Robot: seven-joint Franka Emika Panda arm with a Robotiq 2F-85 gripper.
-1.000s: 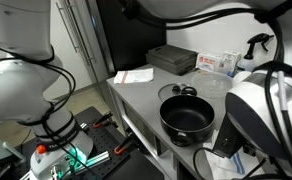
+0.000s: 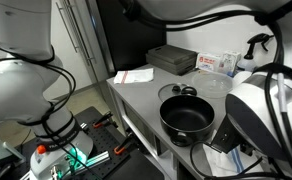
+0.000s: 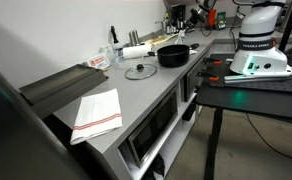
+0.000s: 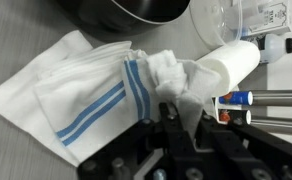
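Note:
A white cloth with blue stripes point(image 4: 96, 105) lies partly spread on the counter in the wrist view. Its bunched-up part point(image 4: 181, 82) rises into my gripper, which is shut on it; the fingertips are largely covered by fabric. In exterior view 1 the dark gripper point(image 2: 228, 137) is at the right, just beyond the black pot point(image 2: 188, 116), with some of the cloth point(image 2: 222, 163) showing below it. The arm hides much of this spot there.
The pot point(image 4: 136, 10) is close to the cloth. A white roll point(image 4: 231, 62) and blue-capped tubes point(image 4: 236, 98) lie on the other side. A glass lid point(image 3: 141, 71) and another white cloth point(image 3: 97, 113) rest along the counter, with bare surface between them.
Near the gripper in exterior view 1, the cloth's visible part and its blue stripe have shifted slightly. The pot and the other counter items have stayed put.

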